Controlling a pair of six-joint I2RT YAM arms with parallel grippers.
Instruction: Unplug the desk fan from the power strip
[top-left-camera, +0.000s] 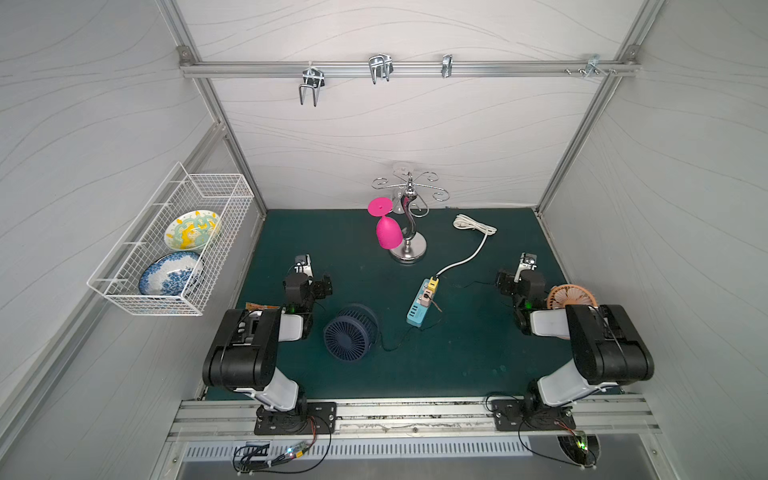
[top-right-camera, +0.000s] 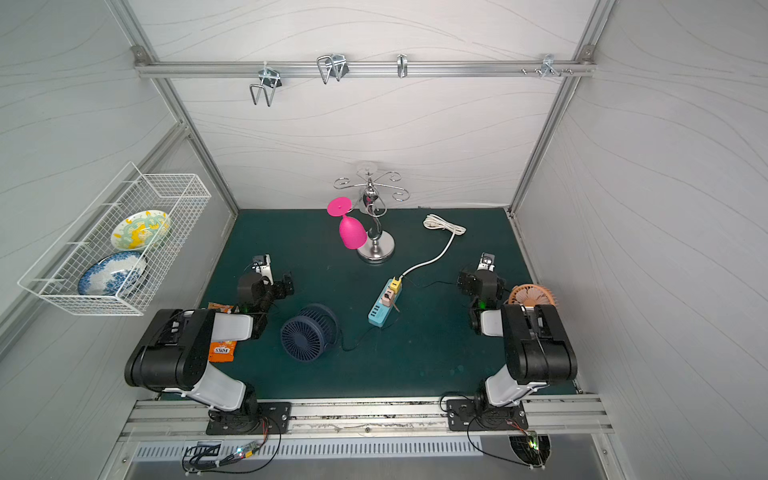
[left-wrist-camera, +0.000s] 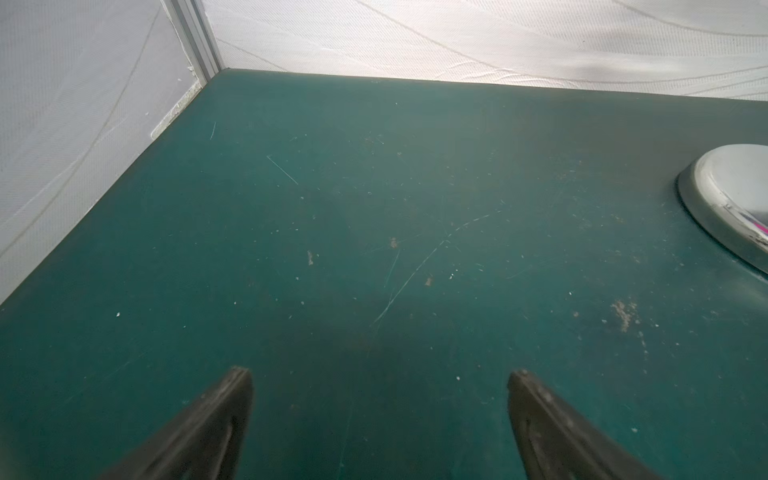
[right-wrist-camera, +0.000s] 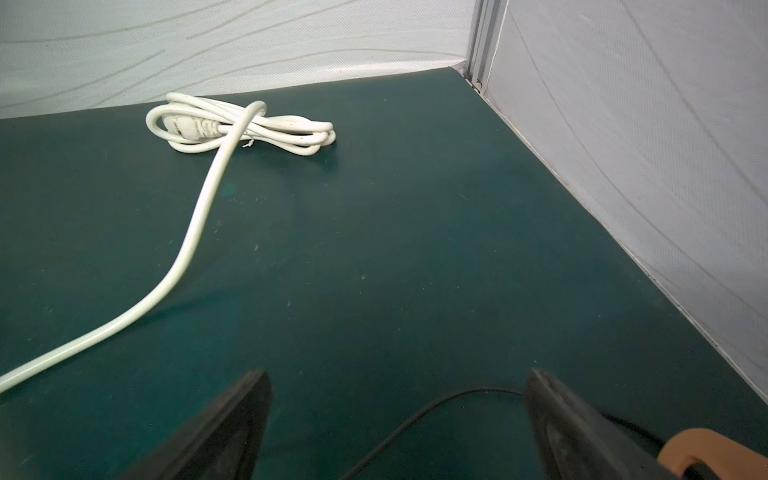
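The blue power strip (top-left-camera: 417, 310) lies at a slant in the middle of the table, with a yellow plug and a beige plug (top-left-camera: 426, 299) at its far end. Left of it sits a dark blue desk fan (top-left-camera: 349, 333), a thin dark cord trailing from it towards the strip. A round peach-coloured fan (top-right-camera: 531, 295) is partly hidden behind the right arm; a black cord (right-wrist-camera: 448, 396) runs near it. Both grippers are empty and apart from the strip: my left gripper stands open on the left, my right gripper open on the right.
A metal stand (top-left-camera: 409, 248) with a pink cup (top-left-camera: 389, 233) hung on it rises at the back. The strip's white cable (right-wrist-camera: 188, 232) ends in a bundle at the back right. A wire basket (top-left-camera: 132, 302) holds two bowls at left. An orange packet (top-right-camera: 222, 350) lies beside the left arm.
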